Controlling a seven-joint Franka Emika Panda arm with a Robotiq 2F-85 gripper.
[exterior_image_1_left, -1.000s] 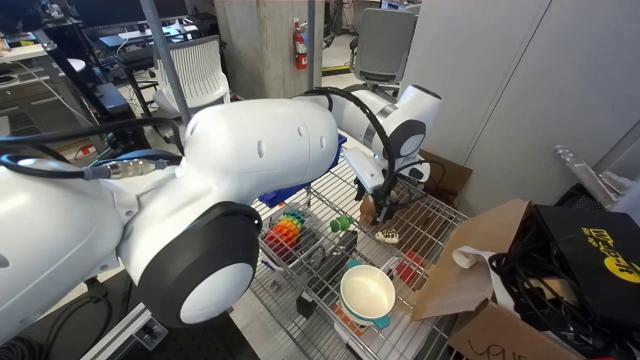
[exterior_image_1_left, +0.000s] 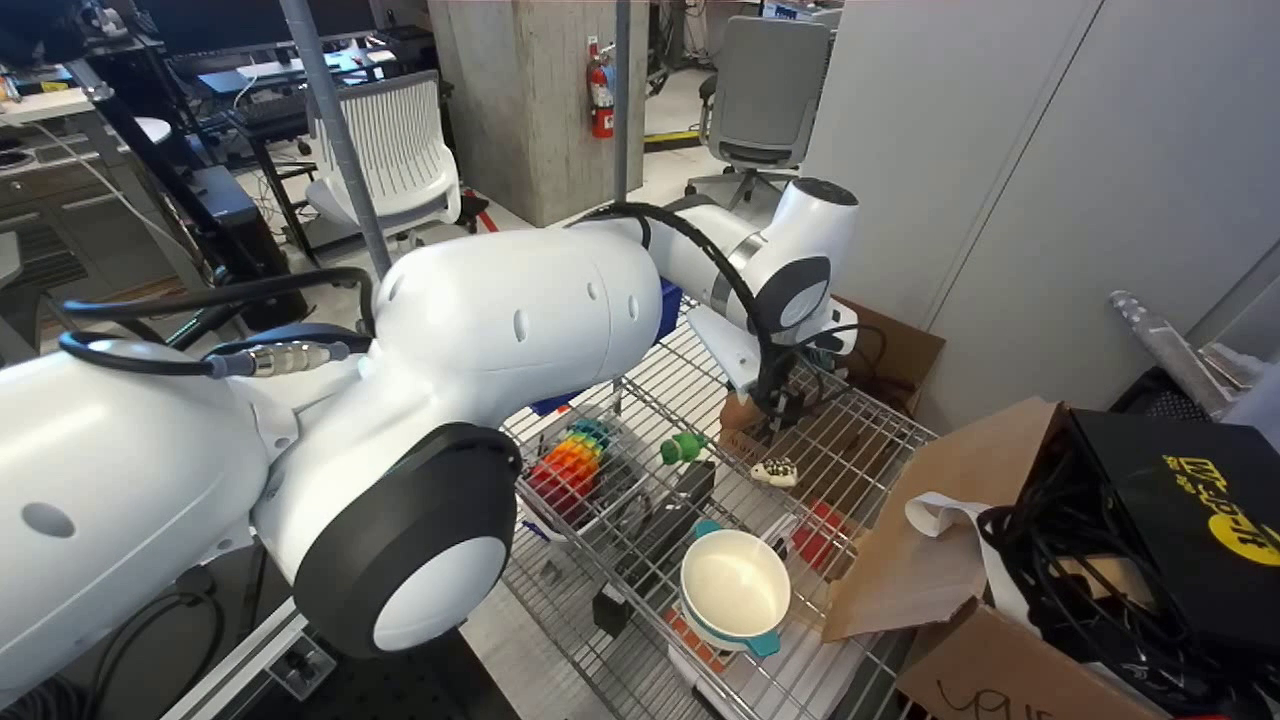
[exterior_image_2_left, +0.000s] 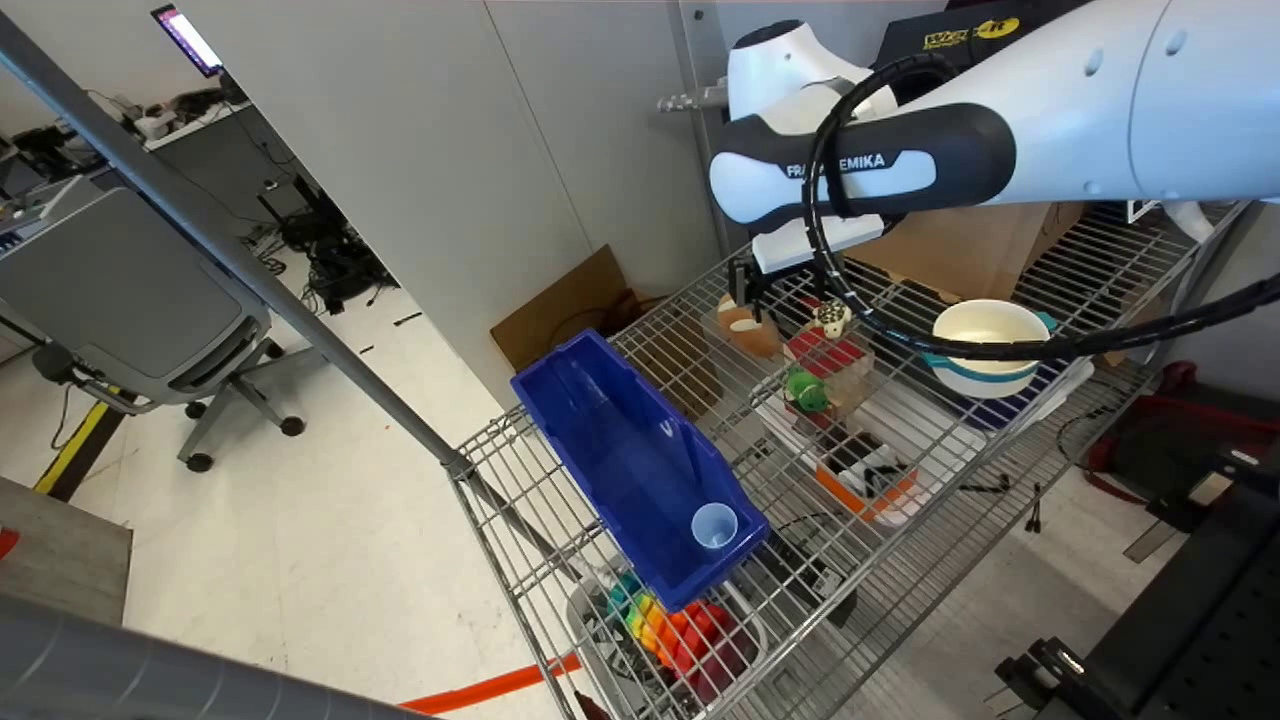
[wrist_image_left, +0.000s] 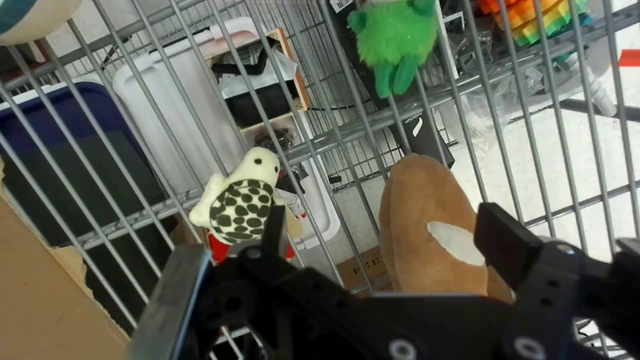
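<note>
My gripper is open above the wire shelf, its two dark fingers wide apart in the wrist view. A brown plush toy (wrist_image_left: 420, 228) with a pale patch lies below, nearer the right finger; I cannot tell whether they touch. By the left finger rests a cream plush turtle (wrist_image_left: 241, 204) with a dark-spotted shell. A green fuzzy toy (wrist_image_left: 397, 39) lies farther up that view. In exterior view 2, the blue bin (exterior_image_2_left: 588, 414) holds a small pale blue cup (exterior_image_2_left: 714, 524). A cream pot (exterior_image_1_left: 734, 582) with teal handles stands at the shelf's near side.
An open cardboard box (exterior_image_1_left: 948, 540) with cables and a black box borders the shelf in exterior view 1. Below the wires are a tub with rainbow-coloured things (exterior_image_1_left: 570, 468) and other bins. Bare wire shelf (exterior_image_2_left: 516, 480) shows left of the blue bin.
My hand has shifted slightly in exterior view 1, the wrist going lower and left and the fingers a little right. The toys and the pot look unmoved.
</note>
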